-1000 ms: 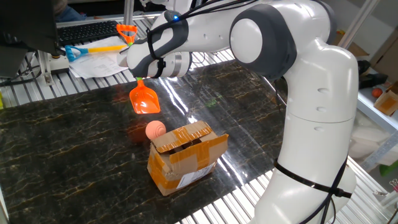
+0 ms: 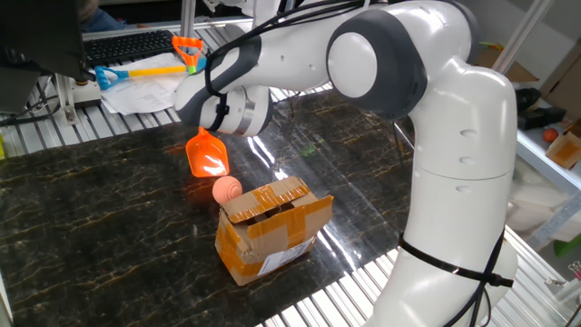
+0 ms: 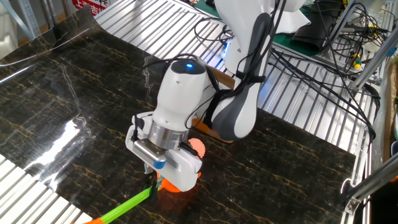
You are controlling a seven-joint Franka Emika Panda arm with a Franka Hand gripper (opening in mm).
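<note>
An orange scoop (image 2: 208, 154) hangs below my wrist in exterior view 1, its front edge just short of the pink ball (image 2: 227, 189). The ball, ridged in exterior view 2 (image 3: 197, 147), rests on the dark table beside an open cardboard box (image 2: 272, 238). From the scoop a green shovel handle (image 3: 129, 206) runs toward the lower left in exterior view 2. My gripper (image 3: 153, 177) is shut on that shovel where the handle meets the scoop. The hand covers part of the scoop, and exterior view 1 hides the fingers.
A second toy tool with a yellow shaft (image 2: 156, 71) lies on white paper (image 2: 145, 94) by the keyboard (image 2: 130, 47), off the dark table (image 2: 91, 218). The table's left side is bare. In exterior view 2, the arm partly hides the box (image 3: 207, 130).
My hand has come down and slightly left in exterior view 1, carrying the shovel. The scoop is lower and nearer the ball. Ball and box have stayed put.
</note>
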